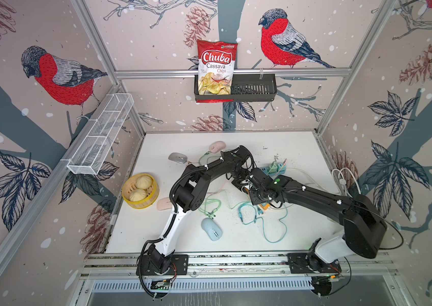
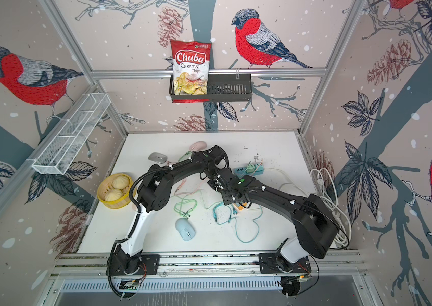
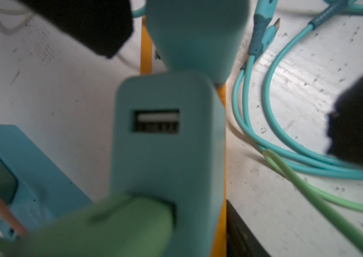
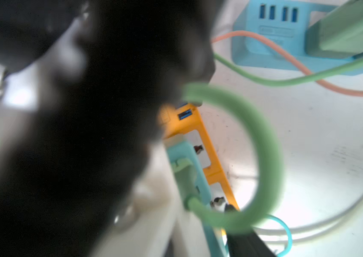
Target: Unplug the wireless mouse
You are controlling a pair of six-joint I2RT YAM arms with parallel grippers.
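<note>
In the left wrist view a teal USB charger [image 3: 164, 150] with a green plug [image 3: 104, 227] in it and a second teal plug [image 3: 196, 34] sit on an orange strip. My left gripper has a dark finger beside the orange strip, at the bottom of the view. In the right wrist view a green cable [image 4: 263, 162] loops from a plug on the teal charger beside my left gripper, whose body blurs over much of the view. Both grippers meet over the orange strip [image 4: 209, 154]. A blue mouse [image 1: 211, 229] lies in front.
A blue power strip [image 2: 244, 170] with plugs lies behind. Loose cables cover the middle and right of the table. Pink and grey mice [image 1: 177, 157] lie at the back, and a yellow steamer basket [image 1: 131, 196] with buns at left.
</note>
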